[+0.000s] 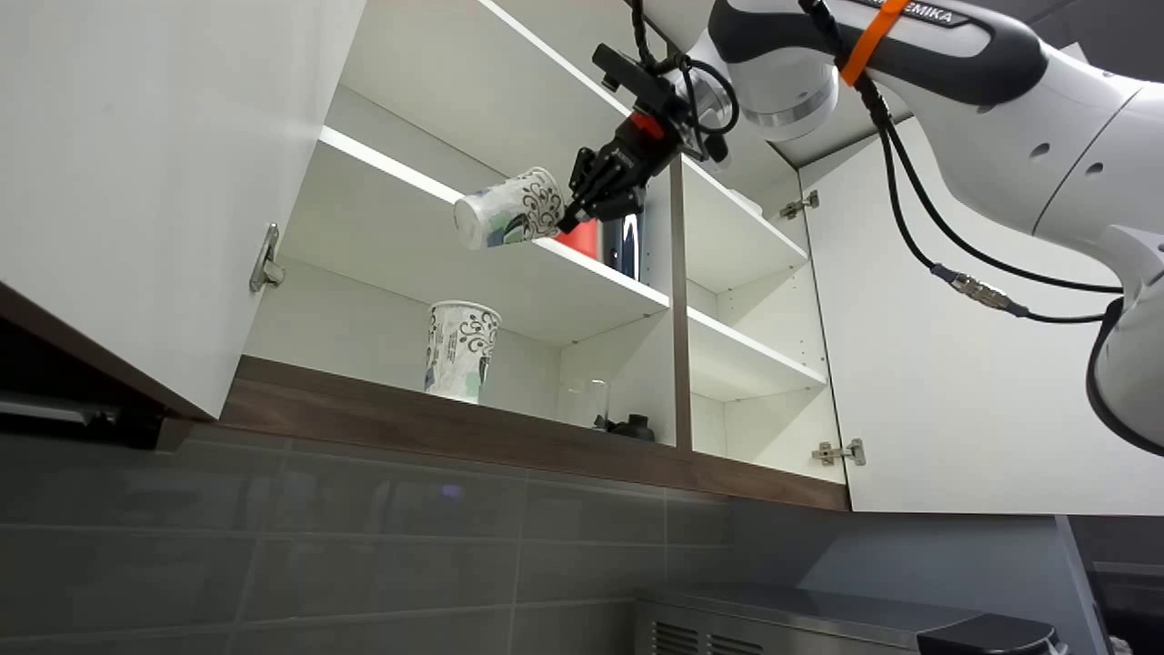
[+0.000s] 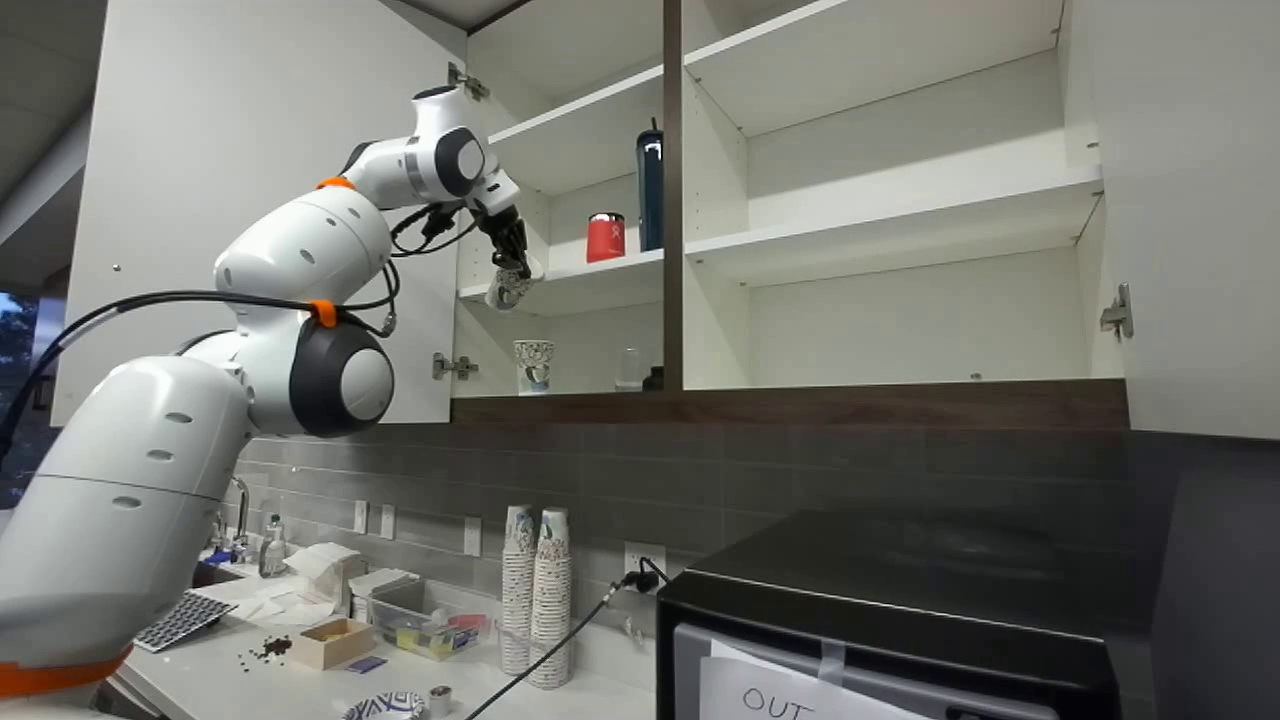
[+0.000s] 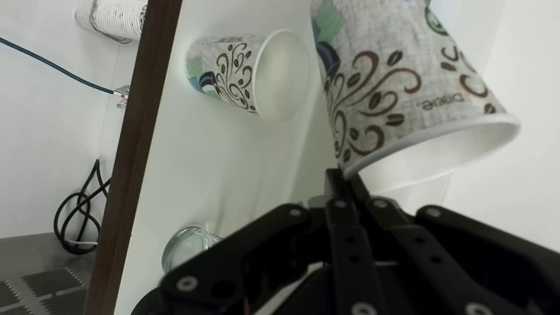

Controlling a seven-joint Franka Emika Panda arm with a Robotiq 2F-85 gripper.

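A patterned paper cup hangs tilted in the air in front of the middle shelf, with my gripper shut on its rim. Close up in the wrist view, the fingertips pinch the thin white rim of this cup, its mouth facing back toward the gripper. A second cup of the same pattern stands upright on the cabinet's bottom shelf, below the held one. In the second exterior view the held cup hangs above and slightly left of the standing cup.
On the bottom shelf stands a clear glass, with a dark object beside it. A red tumbler and a tall dark one occupy the middle shelf. The cabinet doors are open; the right-hand shelves are bare.
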